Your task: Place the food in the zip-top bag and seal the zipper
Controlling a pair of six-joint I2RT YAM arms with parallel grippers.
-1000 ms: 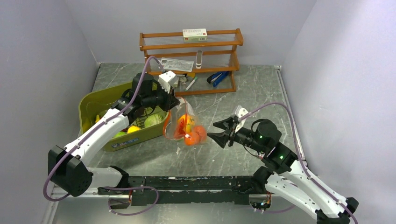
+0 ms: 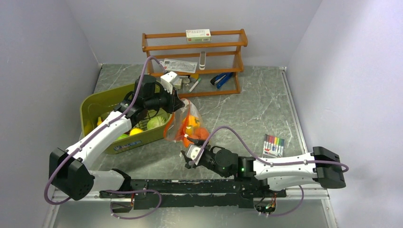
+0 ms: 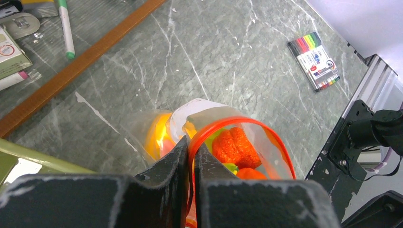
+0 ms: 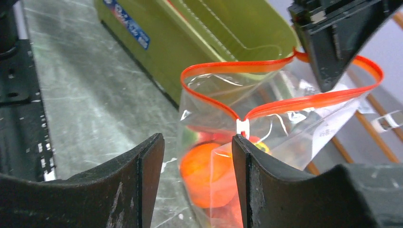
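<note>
A clear zip bag with an orange zipper rim (image 4: 216,68) stands with its mouth open; orange and yellow food (image 3: 235,147) lies inside. My left gripper is shut on the bag's rim at one side. Close to the opposite side of the bag, my right gripper has its fingers parted, pointing at the bag. In the right wrist view, a white zipper slider (image 4: 243,127) shows beyond the tip of one right finger, on the orange rim. Whether that finger touches the bag I cannot tell. From above, the right gripper (image 2: 186,151) partly covers the food's near end.
A green bin (image 2: 138,145) holding more produce stands left of the bag, under the left arm. Behind is a wooden rack (image 2: 195,40). Marker pens (image 2: 273,145) lie at the right. The table's right half is mostly clear.
My right gripper has swung left and toward the table's front edge, from clear of the bag to right beside it. The left gripper and the bag have hardly moved.
</note>
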